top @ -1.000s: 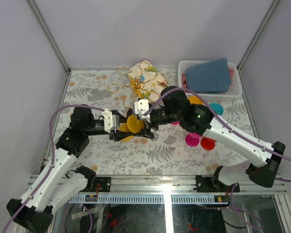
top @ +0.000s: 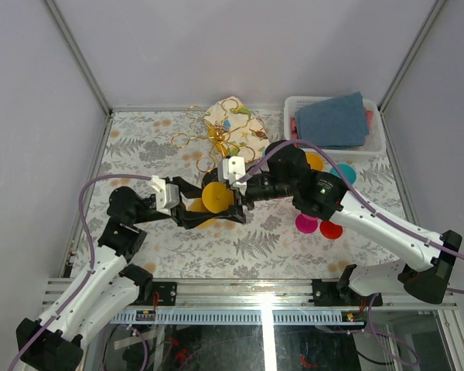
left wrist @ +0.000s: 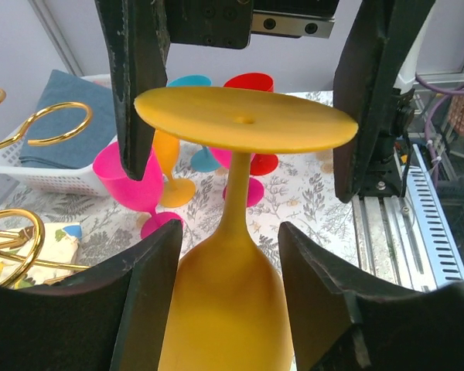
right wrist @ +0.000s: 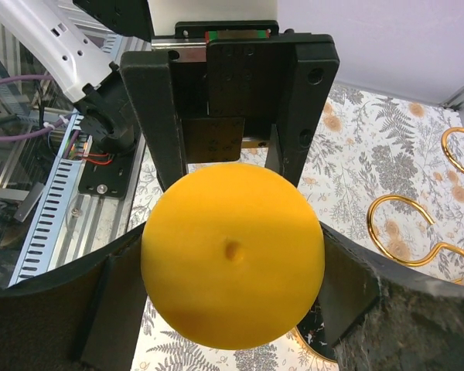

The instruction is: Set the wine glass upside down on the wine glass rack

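Observation:
A yellow wine glass [top: 217,197] is between both grippers at table centre, base upward in the left wrist view [left wrist: 246,116] and base facing the right wrist camera. My left gripper [top: 194,202] is open around the glass, its fingers either side of the bowl in its wrist view. My right gripper [top: 230,202] is open too, fingers around the glass near the base; whether either touches it is unclear. The gold wine glass rack [top: 216,135] stands behind, on a patterned cloth.
More coloured glasses [left wrist: 130,176] stand to the right, partly under the right arm. A white basket [top: 377,131] with a blue cloth [top: 331,121] sits back right. The front middle of the table is clear.
My left gripper and arm have shifted slightly, and the yellow glass appears a little further right. My right arm has moved very slightly.

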